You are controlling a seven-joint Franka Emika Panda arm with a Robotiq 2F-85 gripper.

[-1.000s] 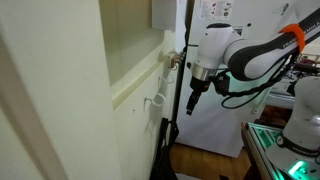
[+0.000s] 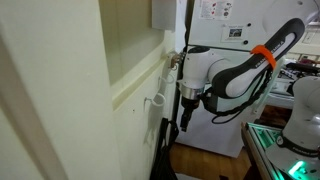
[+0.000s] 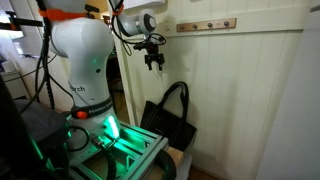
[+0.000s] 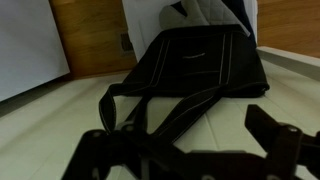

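Observation:
My gripper stands open, its fingers (image 4: 270, 130) wide apart at the lower edge of the wrist view. Beyond them, clearly lower down, a black bag (image 4: 195, 62) with light stitching and long straps (image 4: 185, 118) comes into sight. In exterior view 2 the bag (image 3: 170, 122) leans against the white wall near the floor, its handle loop upward. High above it, close to the wall, hangs the gripper (image 3: 154, 62), apart from the bag. Exterior view 1 shows the gripper (image 2: 186, 118) pointing down; the bag is mostly hidden there.
A wooden rail (image 3: 190, 26) with pegs runs along the wall above the bag. White hooks (image 2: 156, 100) jut from the wall beside the arm. A white door (image 2: 215, 130) stands behind, and wood floor (image 2: 208, 162) shows below.
In exterior view 1 the arm and gripper have shifted left, toward the wall and its hooks, with the wrist turning somewhat. The wall hooks have stayed put.

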